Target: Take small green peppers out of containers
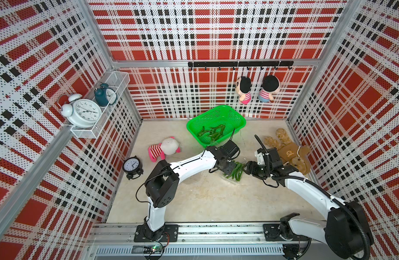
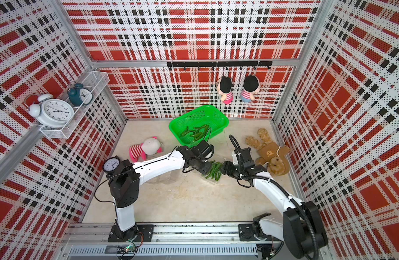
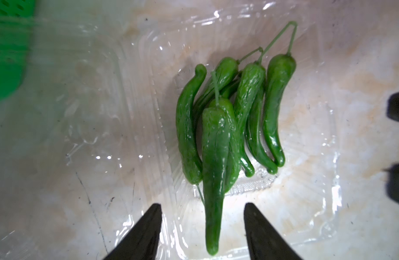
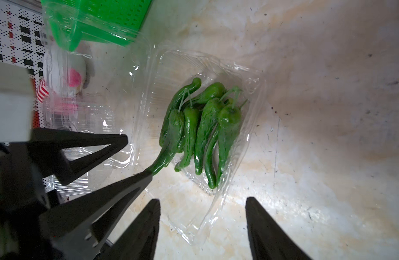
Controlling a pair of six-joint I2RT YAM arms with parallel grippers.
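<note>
Several green peppers (image 3: 247,99) lie heaped in a clear plastic container (image 3: 334,190) on the table. One pepper (image 3: 214,173) rests on top, its tip reaching into the gap between the fingers of my left gripper. The left gripper is open, and neither finger closes on that pepper; in the right wrist view its lower finger (image 4: 141,177) is close by the pepper's tip. From the right side, my open right gripper faces the container with no pepper between its fingers. More peppers (image 1: 216,130) lie in the green basket (image 1: 195,114).
The container's clear lid (image 4: 108,108) is folded open to the left. A striped plush toy (image 1: 162,149) and a black clock (image 1: 132,166) are at the left, a brown bear (image 1: 292,151) at the right. Bare tabletop (image 1: 221,203) extends in front.
</note>
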